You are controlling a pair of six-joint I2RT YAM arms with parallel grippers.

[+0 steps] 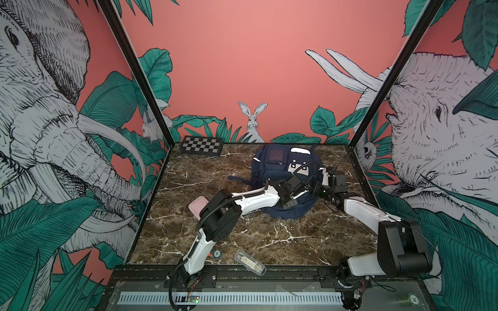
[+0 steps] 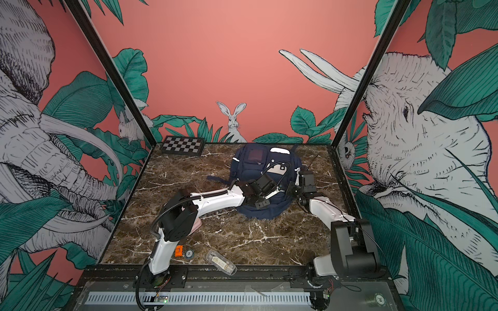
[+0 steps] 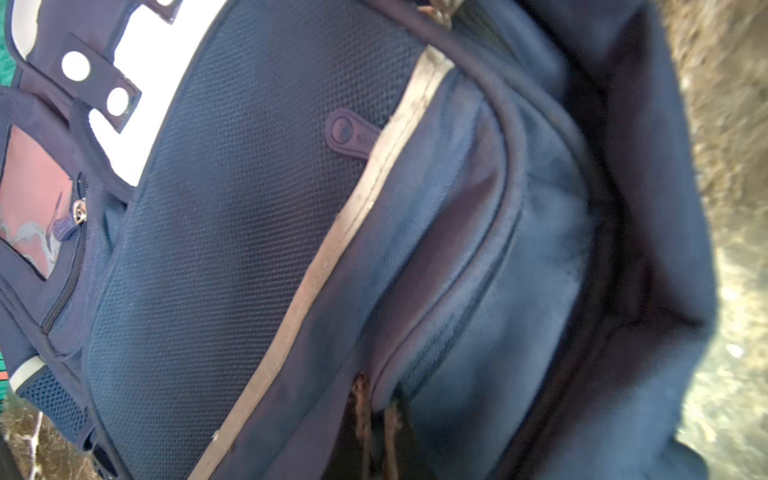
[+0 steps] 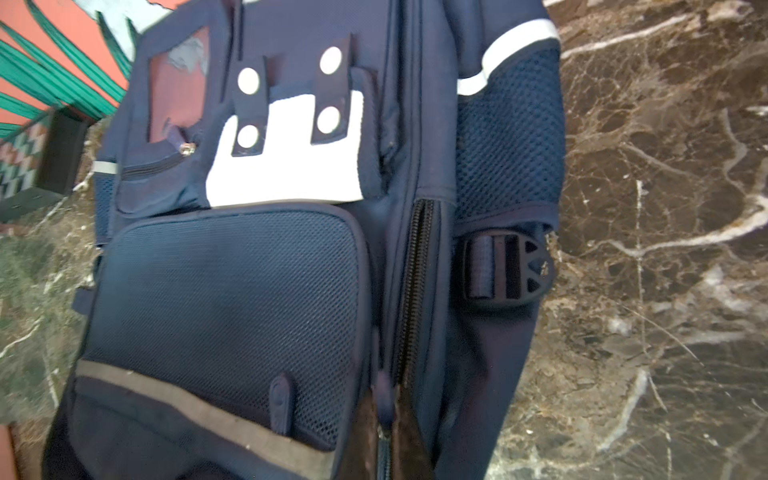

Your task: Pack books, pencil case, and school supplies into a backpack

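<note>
The navy backpack (image 1: pixel 270 173) lies on the marble table, its front pockets facing up. My left gripper is shut low on the bag's front, its tips at a fold of navy cloth; whether cloth is pinched is unclear. At the bag's right side, my right gripper is shut on a thin navy zipper pull (image 4: pixel 383 397) beside the black zipper teeth (image 4: pixel 416 280). A pink item (image 1: pixel 197 206) lies left of the bag, partly behind the left arm. Near the front edge are a clear elongated case (image 1: pixel 250 262) and a small orange object (image 2: pixel 179 251).
A small round object (image 2: pixel 189 254) sits beside the orange one. At the back left stands a checkered box (image 1: pixel 201 145). The table right of the clear case is bare. Both arms reach over the bag close to each other.
</note>
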